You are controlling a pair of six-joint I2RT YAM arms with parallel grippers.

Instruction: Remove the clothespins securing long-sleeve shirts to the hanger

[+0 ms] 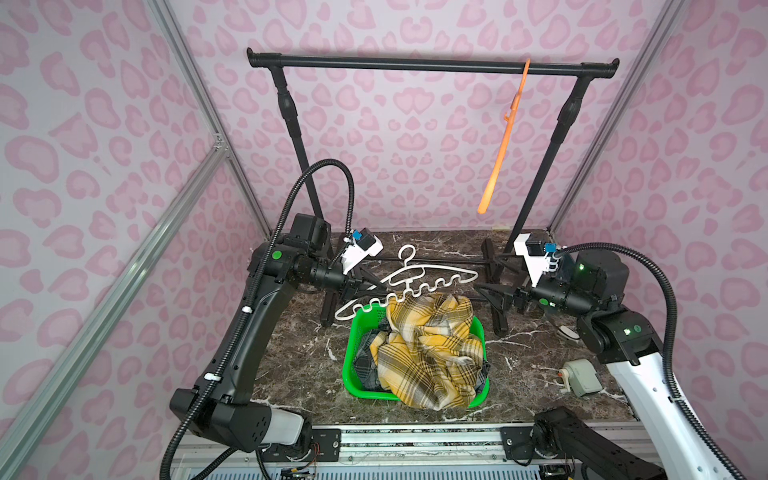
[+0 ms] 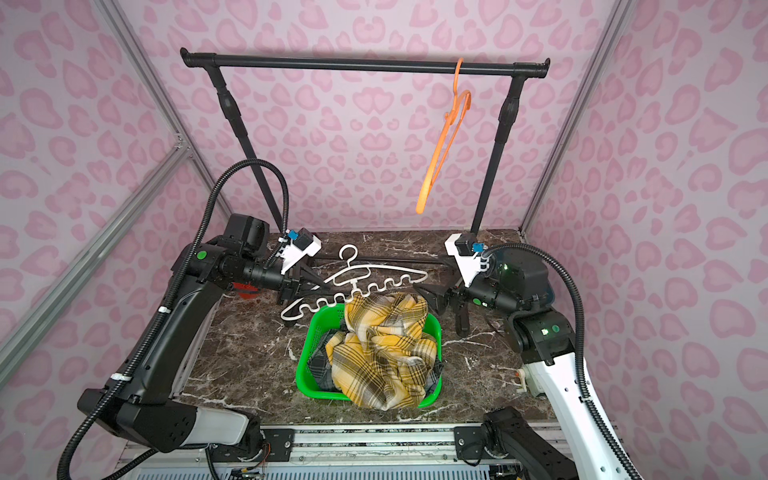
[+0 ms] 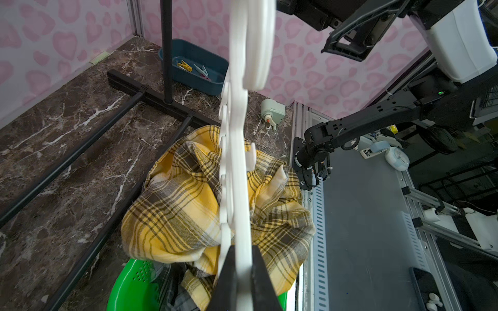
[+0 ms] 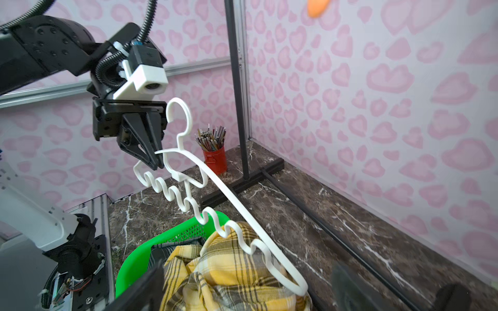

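The white hanger is bare, with no shirt or clothespin seen on it. My left gripper is shut on the hanger's bar and holds it above the basket. A yellow plaid shirt lies crumpled on top in the green basket, with dark grey cloth beneath. My right gripper stands open near the hanger's right end, its blurred fingers wide apart on either side. A yellow clothespin and a pale one lie in the blue bin at the back right.
An orange hanger hangs from the black rack rail. The rack's lower bars cross the floor behind the basket. A red cup of thin sticks stands back left. The pale green bottle sits to the right.
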